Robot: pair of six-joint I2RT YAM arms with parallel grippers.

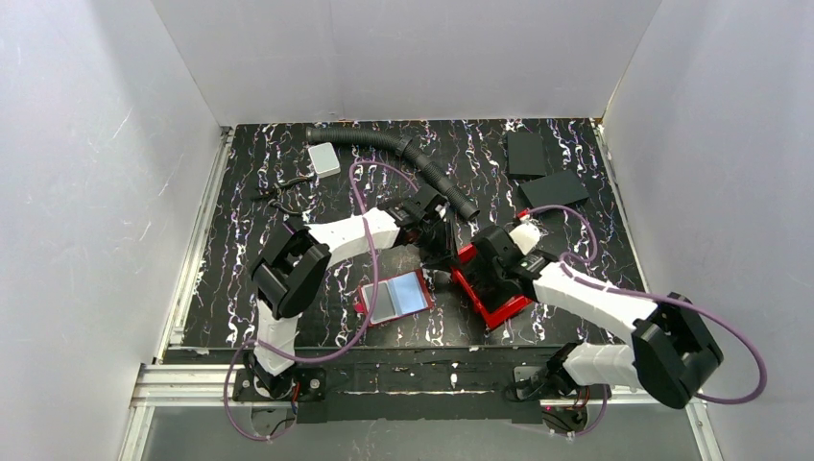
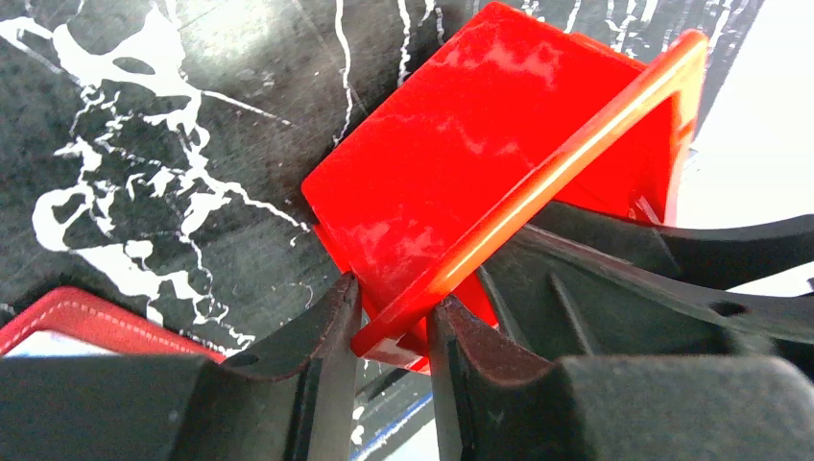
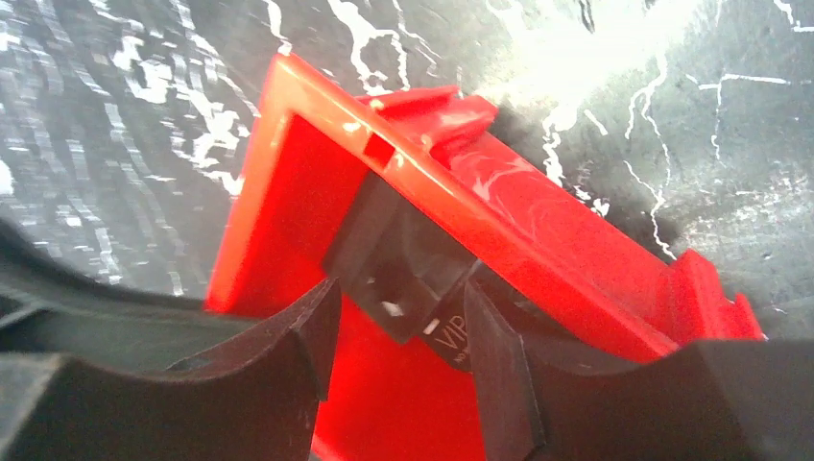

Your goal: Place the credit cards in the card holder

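Note:
The card holder point(image 1: 395, 298) lies open on the table, red-edged with grey and light blue pages; only its corner point(image 2: 91, 322) shows in the left wrist view. To its right is a red box point(image 1: 494, 315), which looks tilted. Inside are dark cards point(image 3: 394, 254), one lettered "VIP". My left gripper has its fingers on either side of the box's rim at a corner. Over the box's inside, my right gripper stands open, its fingers apart and no card visibly gripped. In the top view the right arm hides much of the box's inside.
Two black flat boxes point(image 1: 554, 191) lie at the back right. A black ribbed hose point(image 1: 422, 165) curves across the back, near a white box point(image 1: 324, 159). Both grippers crowd close together at the red box. Left of the card holder, the table is partly hidden by the left arm.

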